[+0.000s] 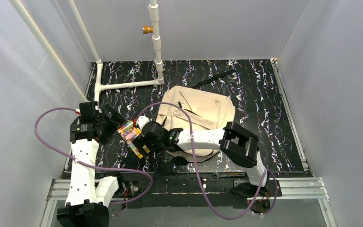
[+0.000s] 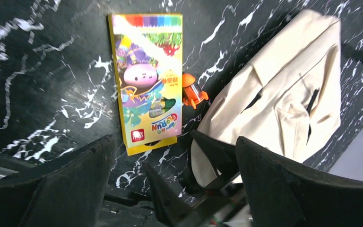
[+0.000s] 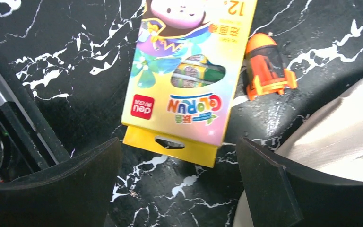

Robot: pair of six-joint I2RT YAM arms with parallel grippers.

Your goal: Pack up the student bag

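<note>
A colourful crayon box (image 2: 146, 80) with a yellow flap lies on the black marble surface left of the beige bag (image 1: 203, 109), with an orange rocket-shaped item (image 2: 194, 92) at its side. My left gripper is open above the box's left, nothing between its fingers. My right gripper hovers open over the box's flap end, beside the bag's left edge, also empty. The bag lies flat, partly hidden under the right arm in the top view.
White pipes (image 1: 130, 84) frame the back left. A black strap (image 1: 217, 77) extends behind the bag. The surface right of the bag is clear. Purple cables loop over both arms.
</note>
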